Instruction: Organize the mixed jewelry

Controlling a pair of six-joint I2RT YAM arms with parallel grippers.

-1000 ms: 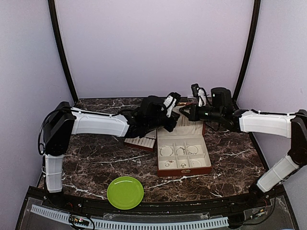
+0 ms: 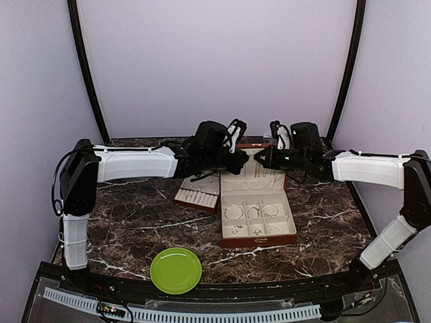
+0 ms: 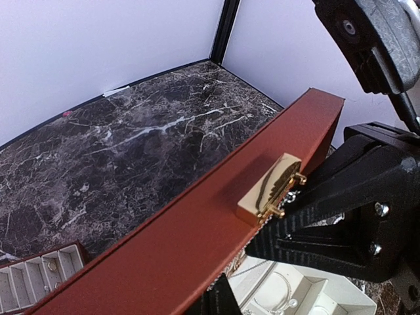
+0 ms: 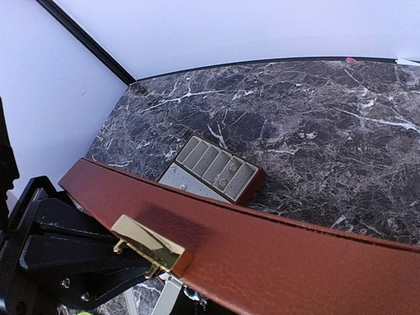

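The jewelry box (image 2: 259,238) stands with its lid raised; bracelets and small pieces lie in its pale compartments, and chains hang inside the lid. My left gripper (image 2: 246,159) and right gripper (image 2: 258,158) face each other, shut, in front of the lid's upper part. A thin silver chain (image 3: 250,239) runs below the lid's gold clasp (image 3: 270,189), between the two grippers' tips. Whether either gripper pinches it is too fine to tell. In the right wrist view, the lid's red-brown edge (image 4: 289,252) hides much of the box.
Left of the box sits a small tray (image 2: 196,198) with ring slots and a few pieces of jewelry. A green plate (image 2: 176,270) lies empty near the front edge. The marble table is clear at the left and front right.
My left gripper has moved away from the front and shifted slightly left.
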